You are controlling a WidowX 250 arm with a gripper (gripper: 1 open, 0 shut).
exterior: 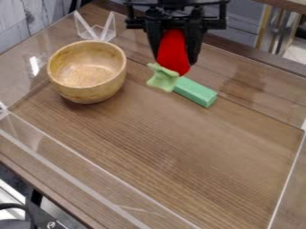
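Observation:
My gripper (174,27), mostly black, hangs at the top centre, shut on a red object (174,46) with a pale green piece (163,77) at its lower end. Its fingertips are largely hidden behind the red object. A mint-green block (196,91) lies on the wooden table (180,170) just right of and below the held object. A wooden bowl (88,72) sits to the left.
Clear plastic pieces stand at the table's far left edge and behind the bowl. The front and right of the table are bare. A black cable shows at the bottom left corner.

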